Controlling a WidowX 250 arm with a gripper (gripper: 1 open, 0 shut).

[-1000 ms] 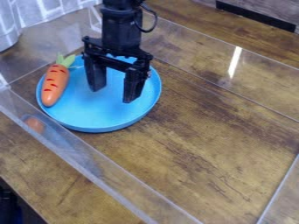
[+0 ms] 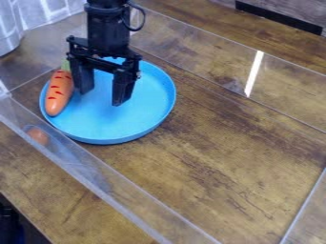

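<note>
A toy carrot [image 2: 57, 92] lies on the left side of a round blue plate [image 2: 128, 119], its green top toward the back. My black gripper [image 2: 102, 78] hangs over the back-left of the plate, its two fingers spread apart, just right of the carrot and partly covering its green top. I see nothing between the fingers.
A clear plastic wall [image 2: 90, 181] runs diagonally along the front left. A white cloth with a grey check pattern [image 2: 8, 24] is at the top left corner. The wooden surface [image 2: 230, 143] right of the plate is clear.
My gripper has moved left across the plate toward the carrot, its fingers still apart. The carrot and plate look unmoved.
</note>
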